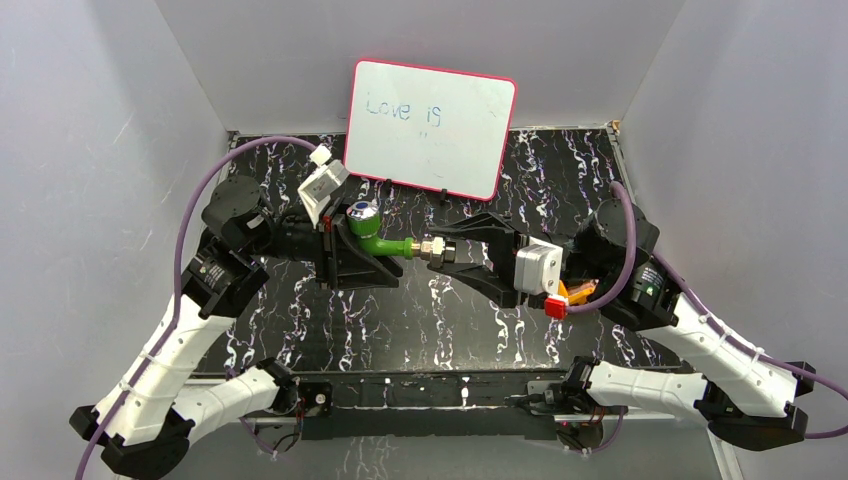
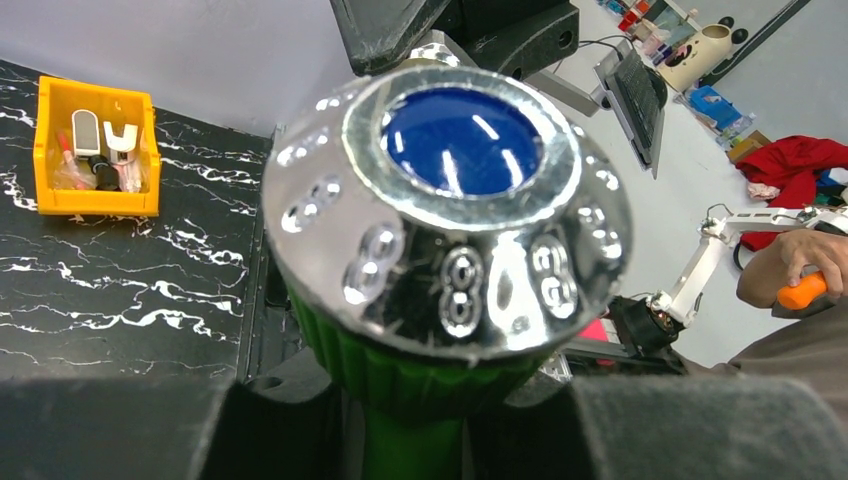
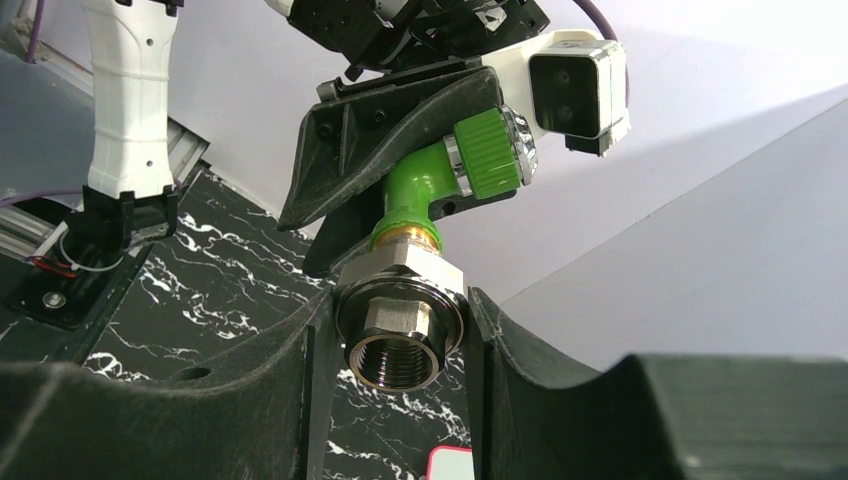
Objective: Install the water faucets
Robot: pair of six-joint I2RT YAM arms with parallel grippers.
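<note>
A green faucet point(image 1: 382, 246) with a chrome, blue-capped knob point(image 1: 362, 210) lies sideways in mid-air between the two arms. Its outlet end meets a brass-and-steel hex fitting point(image 3: 402, 268), whose threaded opening faces the right wrist camera. My right gripper point(image 1: 437, 248) is shut on this fitting, a finger on either side. The fingers of my left gripper point(image 1: 398, 276) straddle the green body. In the left wrist view the large chrome knob point(image 2: 450, 240) covers most of the space between those fingers, so whether they press on the faucet cannot be told.
Behind the right arm, an orange-yellow bin point(image 1: 580, 292) is partly hidden; the left wrist view shows small items inside this yellow bin point(image 2: 98, 205). A whiteboard point(image 1: 430, 130) stands at the back. Black marbled tabletop point(image 1: 400, 330) lies bare below the grippers.
</note>
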